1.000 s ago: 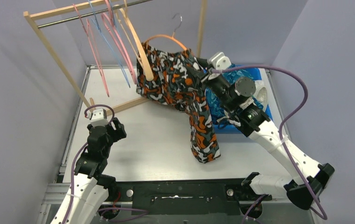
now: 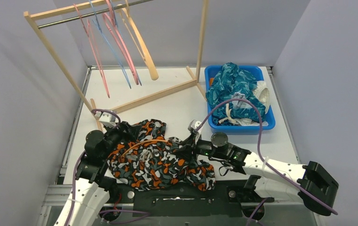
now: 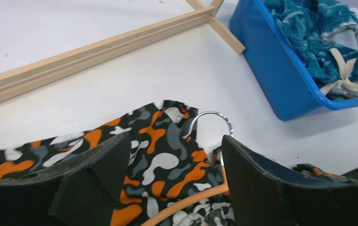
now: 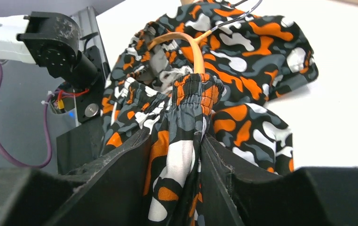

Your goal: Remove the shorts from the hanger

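Observation:
The camouflage shorts (image 2: 158,167), orange, grey and black, lie rumpled on the table. An orange hanger (image 2: 144,142) is still inside their waistband, and its metal hook (image 3: 210,113) stands clear of the cloth. At the waist's right end my right gripper is shut on the shorts, the fabric bunched between its fingers. My left gripper is open over the upper left of the shorts. In the left wrist view the hook and part of the hanger's arm appear between its fingers, with no grip on either.
A wooden rack with several hangers (image 2: 120,42) stands behind, its base bar (image 2: 155,96) crossing the table. At the back right, a blue bin (image 2: 235,128) holds teal fabric. Bare white tabletop (image 2: 177,106) shows behind the shorts.
My right gripper has brought the shorts and hanger down from near the rack and toward the table's front. The left arm has moved in to the shorts' upper left.

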